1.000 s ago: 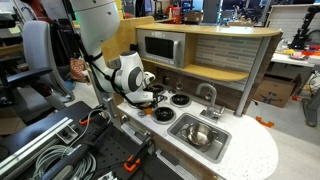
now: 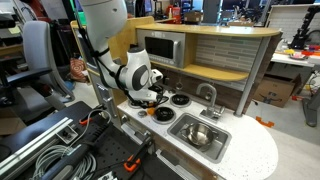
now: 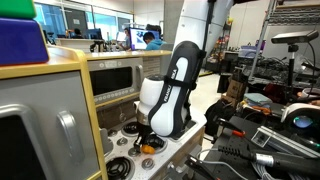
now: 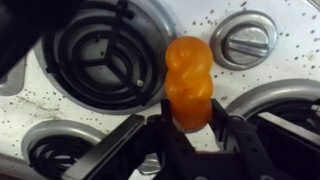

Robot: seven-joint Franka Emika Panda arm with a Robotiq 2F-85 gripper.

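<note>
In the wrist view, a glossy orange, double-lobed object [image 4: 188, 65] reaches from beside a burner down between the fingers of my gripper. The fingers stand apart, one on each side of its lower end; whether they press on it cannot be made out. In exterior view 1 the orange object [image 2: 152, 108] shows small under the white arm, close above the stovetop. Exterior view 2 has the orange object [image 3: 148, 150] low among the burners, below the arm. The fingertips are too small to read in both exterior views.
A coil burner [image 4: 105, 55] lies left of the orange object and a metal control knob [image 4: 245, 42] right of it. A sink [image 2: 202, 136] with a metal bowl and a faucet [image 2: 208, 98] is further right. A microwave [image 2: 158, 50] stands behind the arm.
In exterior view 1 the arm has shifted slightly to the right and toward the back of the counter. The orange spot under it also appears a little further right and higher in the picture.
</note>
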